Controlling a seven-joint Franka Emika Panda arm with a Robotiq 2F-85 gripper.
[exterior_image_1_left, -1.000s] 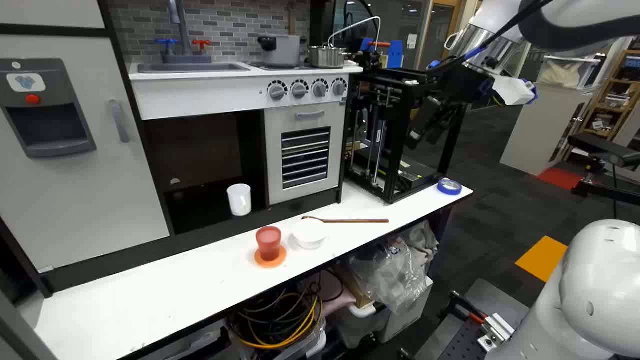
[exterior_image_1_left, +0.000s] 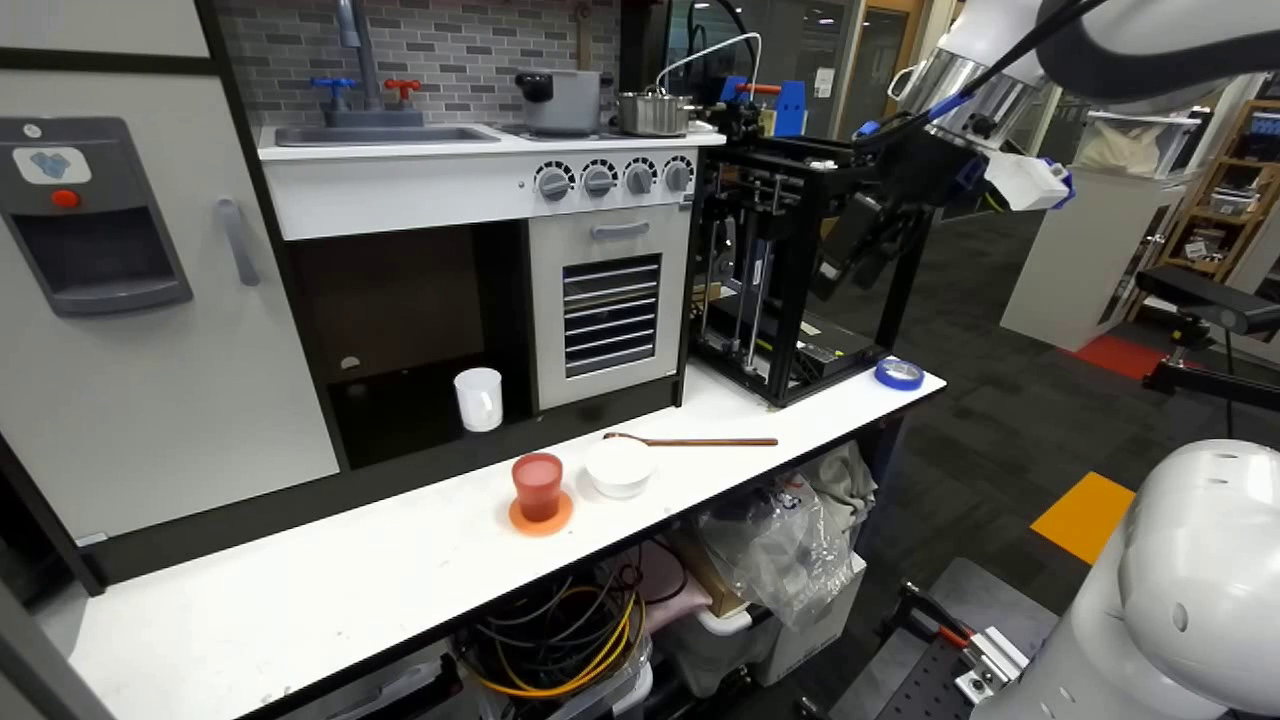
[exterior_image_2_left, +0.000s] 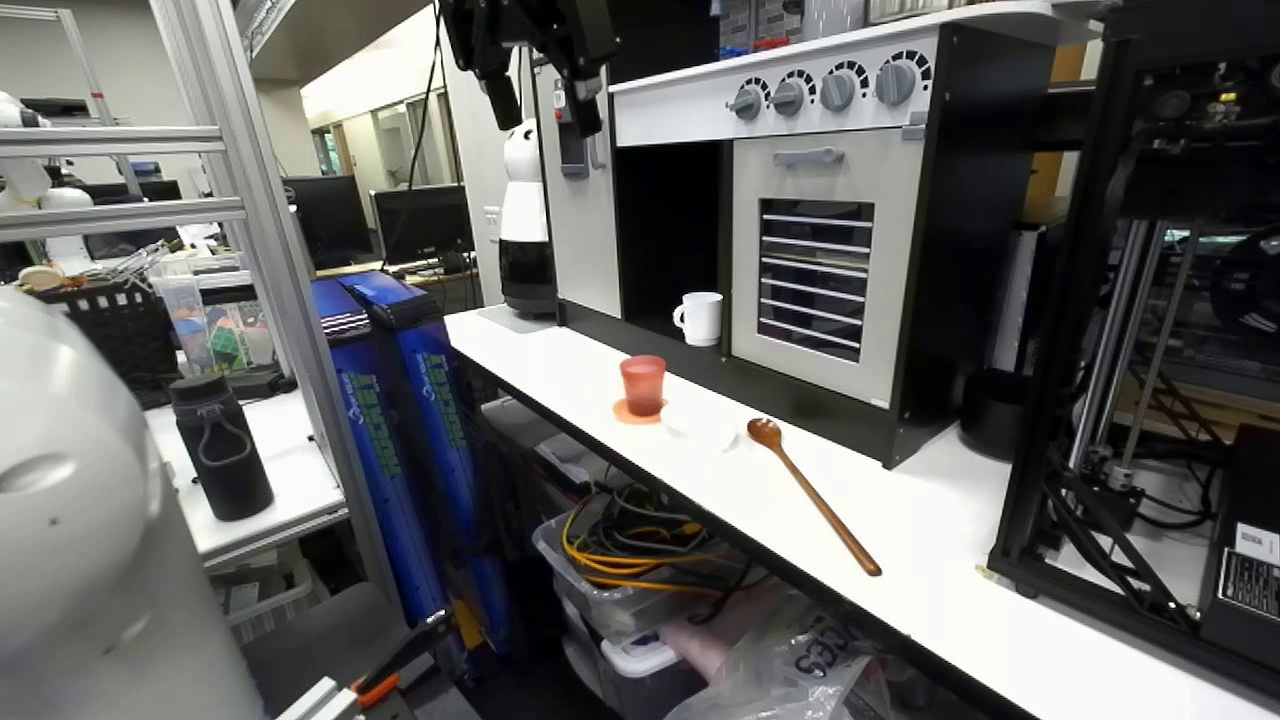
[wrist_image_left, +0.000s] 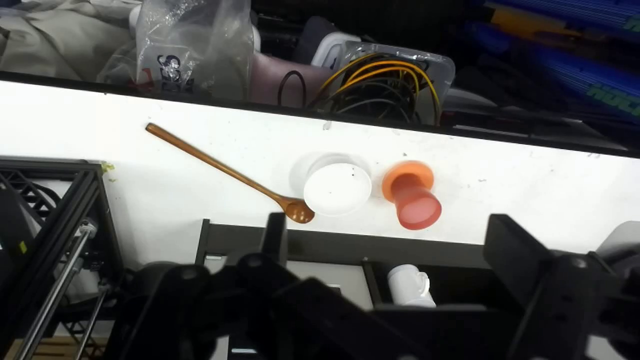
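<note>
My gripper is open, its two dark fingers wide apart with nothing between them. It hangs high above the table, as exterior view 2 also shows. Below it, a red cup (wrist_image_left: 418, 207) stands upright on an orange coaster (wrist_image_left: 393, 174). Beside the cup is a white bowl (wrist_image_left: 337, 189). A brown wooden spoon (wrist_image_left: 222, 167) lies on the white tabletop, its head close to the bowl. In the dark opening of the toy kitchen sits a white mug (exterior_image_2_left: 702, 319).
The toy kitchen's oven door (exterior_image_1_left: 612, 294) rises behind the table. A black 3D printer frame (exterior_image_1_left: 780, 276) stands at the right end, with a roll of blue tape (exterior_image_1_left: 900, 373) near it. On the stove are pots (exterior_image_1_left: 564, 102). The tabletop's left stretch (exterior_image_1_left: 300, 588) is clear.
</note>
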